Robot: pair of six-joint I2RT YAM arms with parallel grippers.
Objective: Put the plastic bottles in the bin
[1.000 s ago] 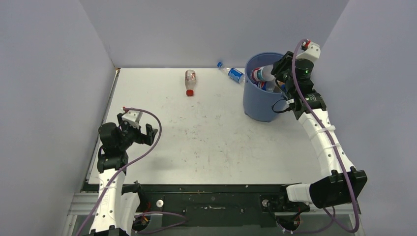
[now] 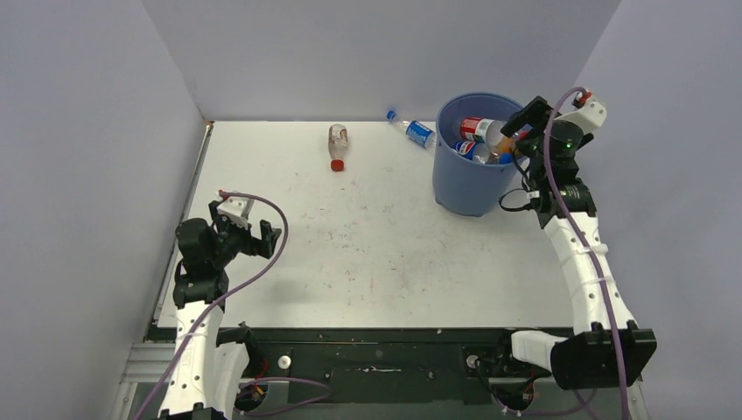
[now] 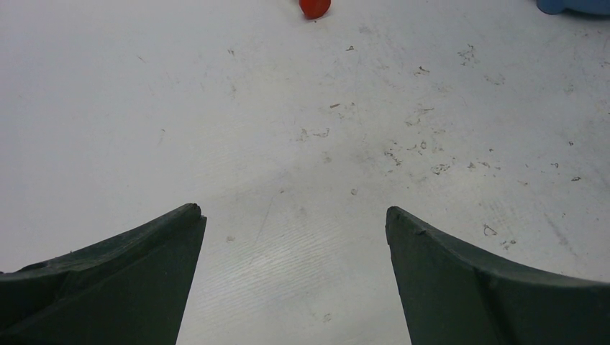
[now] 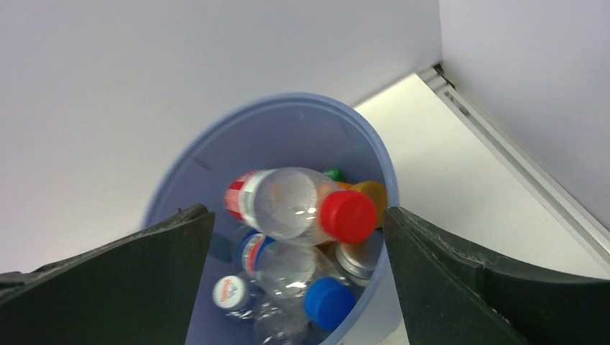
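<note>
The blue bin (image 2: 470,188) at the back right holds several bottles, among them a red-capped bottle (image 4: 289,204) lying on top and a blue-capped one (image 4: 293,267) below it. On the table, a clear bottle with red cap (image 2: 338,144) lies at the back centre; a blue-labelled bottle (image 2: 416,131) lies just left of the bin. My right gripper is open above the bin's right side, with the bottles visible beneath its fingers. My left gripper (image 2: 256,236) is open over the left part of the table, only bare surface between its fingers.
The middle and front of the white table (image 2: 359,254) are clear. Walls close in the back and both sides. Purple cables run along both arms.
My right gripper has moved right, from over the middle of the bin toward its right side, uncovering more of the bottles inside. The left arm is unmoved.
</note>
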